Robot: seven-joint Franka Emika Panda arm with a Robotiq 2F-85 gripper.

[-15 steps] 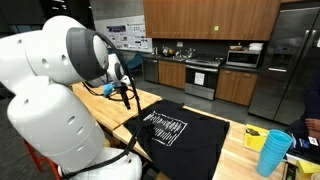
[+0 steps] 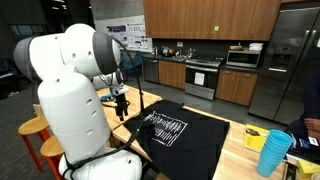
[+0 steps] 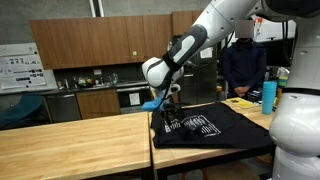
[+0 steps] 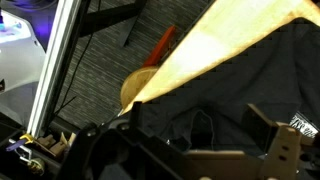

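My gripper is open, its dark fingers standing wide apart at the bottom of the wrist view, with nothing held between them. Black cloth point(image 4: 225, 90) lies below the fingers on the pale wooden table point(image 4: 232, 30). Part of a white print point(image 4: 304, 125) shows at the right of that view. Seen from exterior view 1, the cloth point(image 2: 200, 152) spreads over the middle of the table, its print facing up. In exterior view 2 the arm point(image 3: 157, 72) reaches over the cloth's far left part.
Blue cups point(image 2: 272, 154) and a yellow item point(image 2: 256, 138) occupy the table's right side. Stools point(image 2: 32, 126) with orange-brown seats stand beside the left edge. A long bare stretch of table point(image 3: 75, 145) runs left of the cloth.
Over the last second the arm has swung and my gripper has shifted left and lower in exterior view 1. The cloth and cups look unmoved.
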